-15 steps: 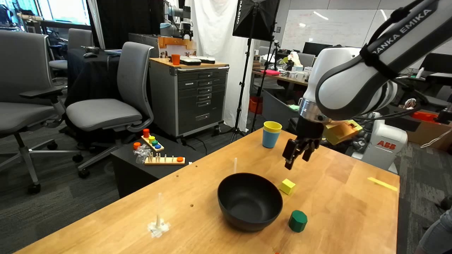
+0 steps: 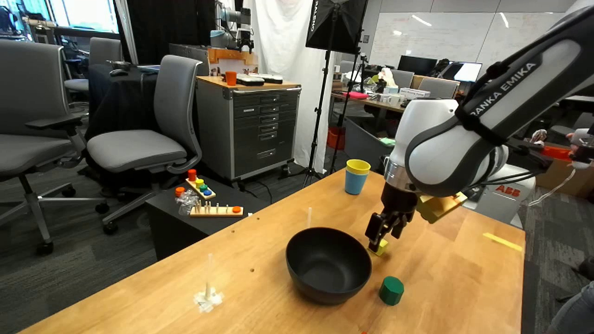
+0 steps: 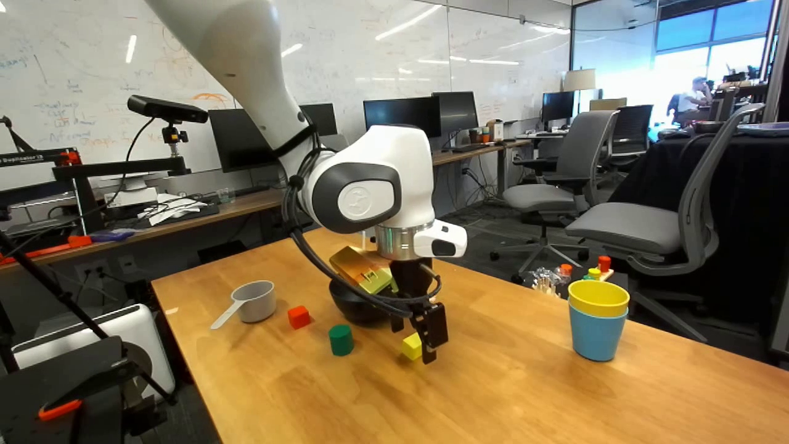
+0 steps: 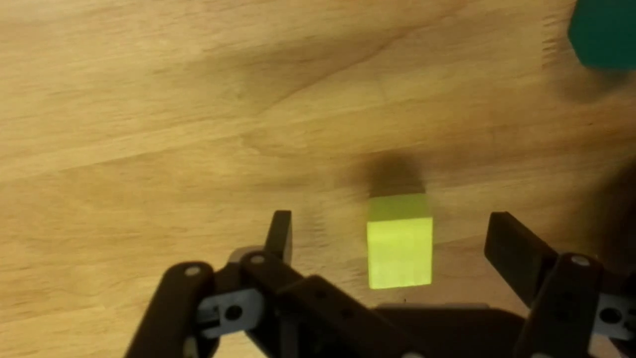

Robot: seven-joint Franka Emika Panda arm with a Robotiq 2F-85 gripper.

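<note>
In the wrist view, a yellow block (image 4: 400, 253) lies on the table between the two spread fingers of my gripper, with a gap on either side. The gripper is open and holds nothing. From exterior view 1, the gripper (image 2: 384, 236) hangs low over the yellow block (image 2: 382, 247) and partly hides it. Close to the block stands a black bowl (image 2: 328, 264), empty inside. A green block (image 2: 391, 290) rests on the table near the bowl, and a red block (image 3: 299, 317) shows in exterior view 2.
A grey measuring cup (image 3: 255, 302) sits close to the red block. Stacked yellow and blue cups (image 2: 356, 177) stand near the table's edge. Thin upright pegs (image 2: 208, 281) rise from the tabletop. Bare wood (image 3: 532, 377) stretches between the gripper and the cups.
My gripper has come down from above the table to the yellow block, moving slightly left in exterior view 1. The block, bowl and green block have stayed put.
</note>
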